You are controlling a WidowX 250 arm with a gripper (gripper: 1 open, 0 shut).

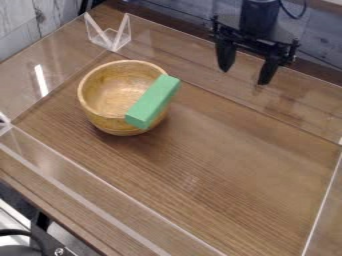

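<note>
A yellow bowl [110, 85] sits on the wooden table [201, 180] at the left. A green block [152, 102] leans over the bowl's right rim. At the top right the black gripper [251, 62] hangs over the back of the table, its two fingers spread apart, with nothing seen between them.
A clear V-shaped stand sits at the back left. A black cable lies at the bottom left corner. The middle and right of the table are clear, with a raised edge along the back.
</note>
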